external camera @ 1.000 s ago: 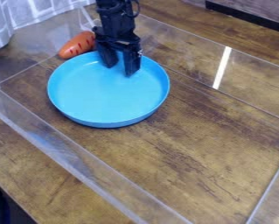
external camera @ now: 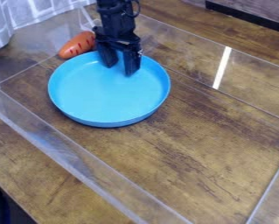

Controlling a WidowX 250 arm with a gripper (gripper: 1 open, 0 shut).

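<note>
My black gripper (external camera: 118, 54) is over the back rim of a round blue plate (external camera: 107, 96), its fingers low at the rim; whether they are open or shut on the rim is hard to tell. An orange carrot (external camera: 73, 45) lies just behind the plate on the left, beside the gripper.
The plate rests on a wooden table (external camera: 212, 149) with clear panels or strips around it. A white cloth-like object (external camera: 7, 22) is at the top left. The right and front of the table are clear.
</note>
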